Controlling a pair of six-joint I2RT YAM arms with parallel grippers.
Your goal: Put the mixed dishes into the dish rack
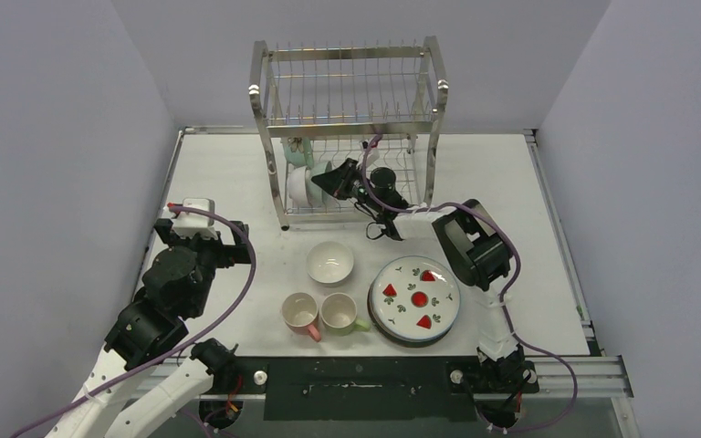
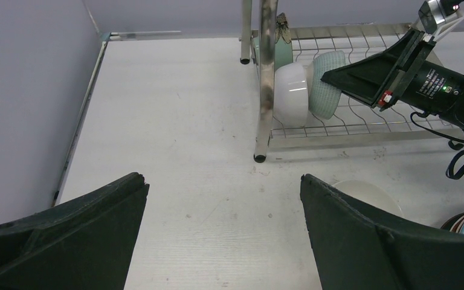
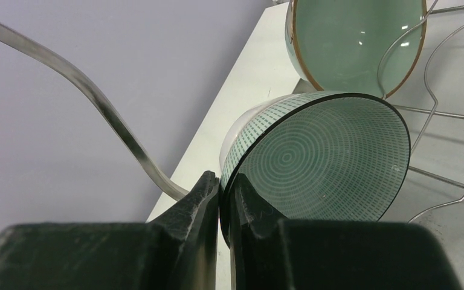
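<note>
My right gripper is shut on the rim of a pale green checked bowl [image 3: 326, 157], which is tipped on its side in the lower tier of the metal dish rack [image 1: 342, 130]. Right beside it, in the left wrist view, a white bowl [image 2: 290, 95] stands on edge at the rack's left end. Behind that one is a green bowl [image 3: 359, 45] with a brown rim. Over the left of the table, my left gripper is open and empty. A white bowl [image 1: 330, 263], two mugs [image 1: 300, 311] and a stack of plates [image 1: 417, 299] remain on the table.
The rack's front left post [image 2: 267, 78] stands close to the bowls. The upper tier [image 1: 347, 87] is empty. Thin wire dividers [image 3: 438, 103] rise to the right of the held bowl. Bare table [image 1: 224, 173] lies left of the rack.
</note>
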